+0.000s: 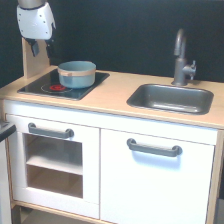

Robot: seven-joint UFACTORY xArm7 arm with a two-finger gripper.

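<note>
A blue-grey pot [77, 74] with a light band round it stands on the right part of the black stove top [38, 89]. At the top left, the white arm reaches in with its dark gripper [38, 47], which hangs up and to the left of the pot, clear of it. No object shows in the gripper, but its fingers are too small and dark to tell how far apart they are.
A steel sink [172, 97] and a grey faucet [181, 58] occupy the counter's right side. Bare wooden counter [112, 90] lies between stove and sink. Below are white cabinet doors with grey handles; the left door [56, 160] has a window. A dark wall stands behind.
</note>
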